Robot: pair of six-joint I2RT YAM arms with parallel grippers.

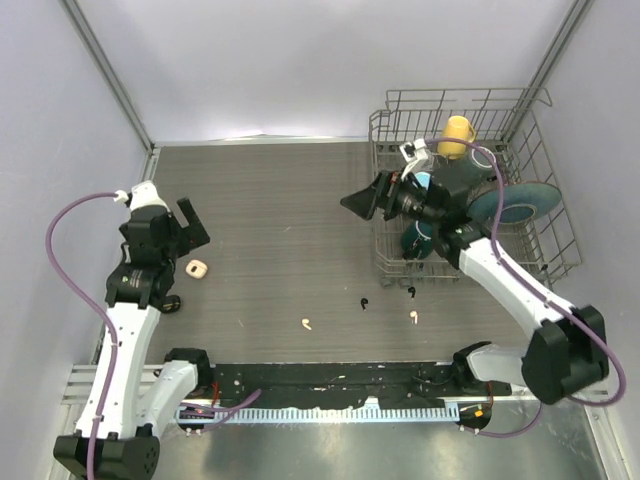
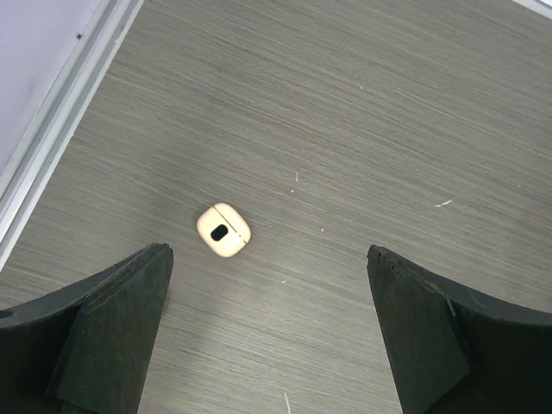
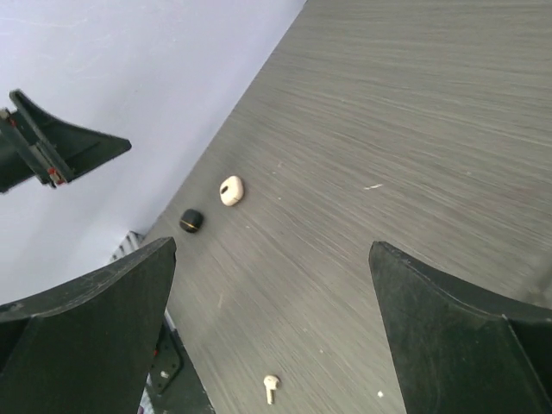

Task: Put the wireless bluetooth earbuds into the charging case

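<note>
A white charging case (image 1: 196, 269) with a dark spot lies on the left of the table; the left wrist view shows the white case (image 2: 223, 229) beyond my fingertips. Near the left arm is a black case (image 1: 171, 303), partly covered. Two white earbuds lie apart, one white earbud (image 1: 306, 324) at centre front and another white earbud (image 1: 414, 316) farther right. A black earbud (image 1: 364, 303) and a second black earbud (image 1: 411, 292) lie between and behind them. My left gripper (image 1: 194, 226) is open above the table, empty. My right gripper (image 1: 377, 194) is open, also empty, by the rack's left side.
A wire dish rack (image 1: 378, 235) fills the right rear, holding a yellow mug (image 1: 456, 135), a dark green mug (image 1: 417, 240) and a plate (image 1: 533, 202). Bare table (image 1: 270, 215) spans the middle. Walls stand close on both sides.
</note>
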